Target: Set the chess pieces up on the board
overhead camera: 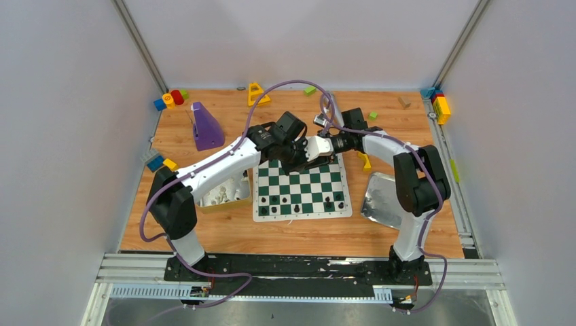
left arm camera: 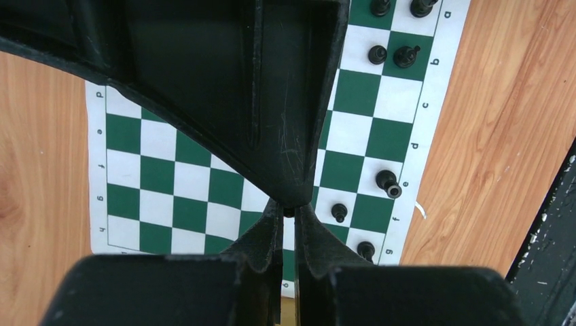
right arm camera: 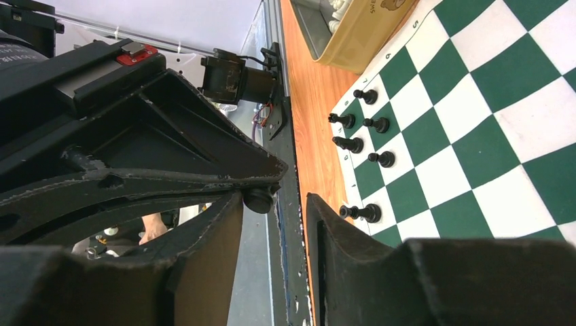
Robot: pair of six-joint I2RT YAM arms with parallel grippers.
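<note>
My left gripper is shut on a small black chess piece (right arm camera: pixel 258 201), whose round base sticks out from the tips in the right wrist view. My right gripper is open, its fingertips on either side of that base with a gap on the right. In the left wrist view a right-gripper finger (left arm camera: pixel 292 156) covers nearly all of the held piece. Both grippers meet above the far part of the green-and-white board (overhead camera: pixel 302 217). Several black pieces stand on its near rows, among them a tall one (left arm camera: pixel 388 183) and a pawn (left arm camera: pixel 339 212).
A box (overhead camera: pixel 224 206) of white pieces stands left of the board. To the right lies a metal tray (overhead camera: pixel 384 199). A purple block (overhead camera: pixel 207 127) and a yellow triangle (overhead camera: pixel 257 95) sit toward the back. Bare wood lies in front of the board.
</note>
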